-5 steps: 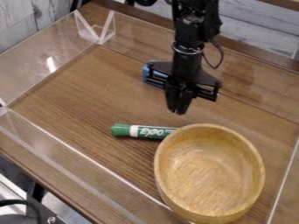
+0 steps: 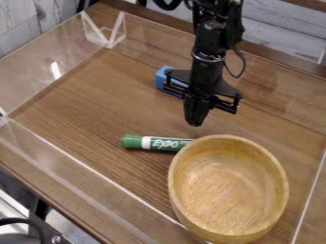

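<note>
My black gripper [image 2: 193, 107] hangs over the middle of the wooden table, in front of a blue object [image 2: 166, 80] that is partly hidden by the arm. A green Expo marker [image 2: 152, 143] lies on its side nearer the front, below and left of the gripper. A yellow oval bowl [image 2: 227, 189] sits at the front right, its rim touching or very near the marker's right end. The fingers are small and dark; I see nothing clearly held between them.
The left and back of the table [image 2: 76, 105] are bare wood. Clear plastic walls or edges line the left side, and a dark cable shows at the bottom left corner.
The gripper has shifted and turned slightly over the same area over the last second. The marker, bowl and blue object look unmoved.
</note>
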